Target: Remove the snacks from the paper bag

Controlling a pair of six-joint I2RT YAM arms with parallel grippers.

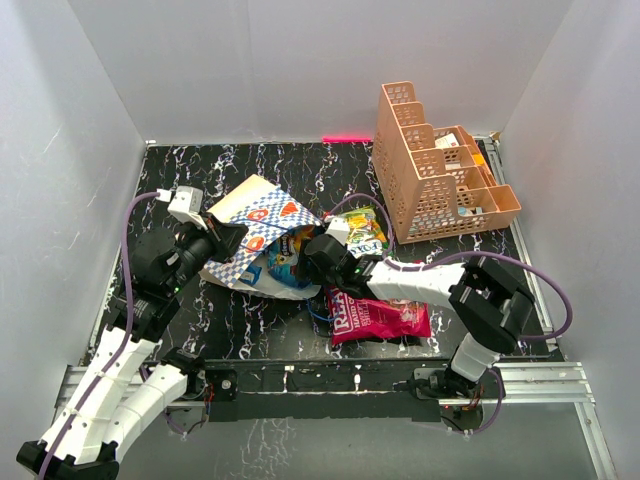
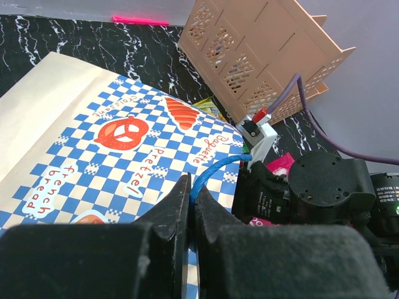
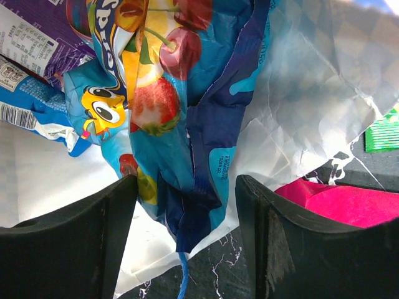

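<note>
The paper bag [image 1: 262,222], blue-and-white checked, lies on its side with its mouth towards the right. My left gripper is shut on the bag's blue cord handle [image 2: 215,165], above the checked side. At the mouth, my right gripper is open, its fingers on either side of the lower end of a blue fruit-candy pack [image 3: 165,106]. Gaps show between pack and fingers. Deeper in the bag are a purple pack [image 3: 37,47] and another blue pack [image 3: 31,96]. The right arm partly hides the mouth from above.
A red snack bag [image 1: 375,318] and a green-yellow pack [image 1: 365,230] lie on the dark marbled table, beside and under the right arm. An orange-tan compartment basket [image 1: 425,195] stands at the back right. Bare table shows at the front left.
</note>
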